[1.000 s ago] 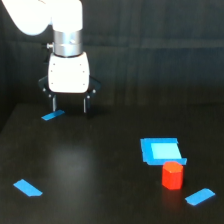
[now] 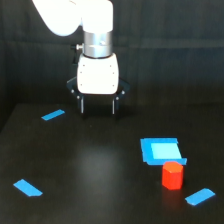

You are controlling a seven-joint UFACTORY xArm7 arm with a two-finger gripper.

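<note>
My gripper hangs at the back left of the dark table, its two dark fingers spread wide apart. Nothing shows between them. A red block, six-sided in outline, stands at the front right, well away from the gripper. Just behind it lies a square with a blue border and a pale cyan middle. In this view the block's top meets the square's front edge; whether the two touch, I cannot tell.
Blue tape strips lie on the table: one at the back left, one at the front left and one at the front right. Bare table fills the middle. A dark curtain hangs behind.
The gripper has moved to the right across the back of the table, away from the back left tape strip. The red block and the blue square have stayed where they were.
</note>
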